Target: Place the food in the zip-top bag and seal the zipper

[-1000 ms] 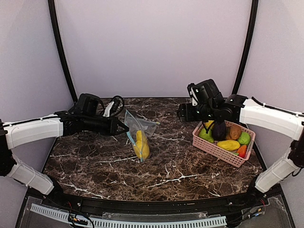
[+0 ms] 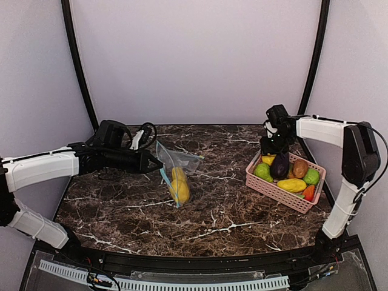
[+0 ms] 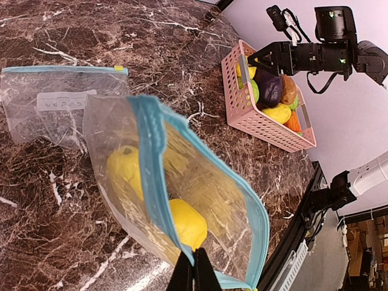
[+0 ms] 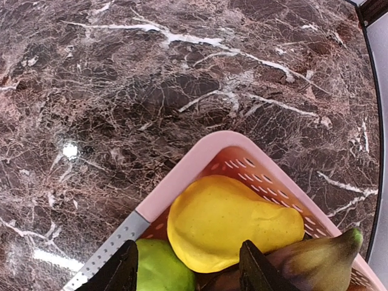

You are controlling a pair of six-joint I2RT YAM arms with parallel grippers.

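A clear zip top bag [image 3: 257, 230] with a blue rim stands with its mouth spread, two yellow food pieces [image 3: 188, 224] inside it. My left gripper is shut on the bag's rim, holding that edge up. Over the far left corner of the pink basket [image 2: 276, 194] hangs my right gripper [image 2: 265, 148]. In the right wrist view its fingers [image 4: 126, 267] stand apart with nothing gripped. Just ahead of them lies a yellow food piece [image 4: 233, 221], beside a green one [image 4: 160, 267] and a dark purple eggplant [image 4: 318, 264].
Several other foods fill the basket, among them a yellow squash [image 2: 292, 185], a brown piece [image 2: 300, 168] and an orange pepper [image 2: 309, 193]. The marble tabletop [image 2: 224, 206] between bag and basket is clear.
My right gripper has travelled right, from left of the basket to above its far left corner. The left arm stays in place, and the bag's rim has shifted only slightly.
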